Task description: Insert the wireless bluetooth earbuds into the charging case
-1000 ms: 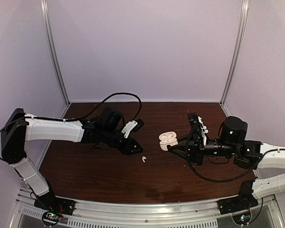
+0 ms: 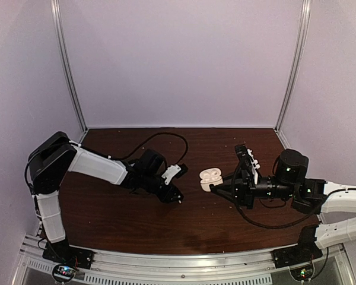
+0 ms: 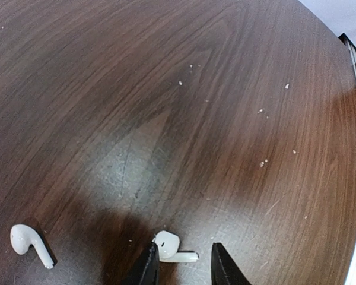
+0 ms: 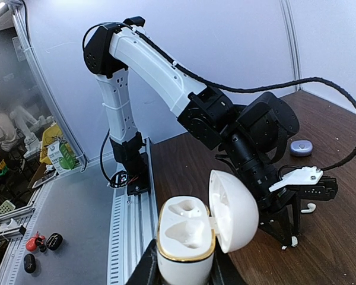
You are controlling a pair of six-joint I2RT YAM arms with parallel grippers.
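The white charging case [image 2: 210, 183] [image 4: 186, 243] is held upright, lid raised and both slots empty, with my right gripper shut on it. My left gripper is low over the table, part open, with a white earbud [image 3: 167, 243] lying just at its fingertips. A second earbud [image 3: 25, 237] lies apart at the lower left of the left wrist view; in the right wrist view one earbud [image 4: 308, 208] shows behind the left gripper.
The wooden table [image 2: 118, 219] is largely bare around the grippers. A blue-grey rounded object [image 4: 301, 148] lies farther back in the right wrist view. Walls and metal rails border the table.
My left arm has moved right and down onto the earbud that showed below its gripper in the top view. The right gripper with the case is almost still.
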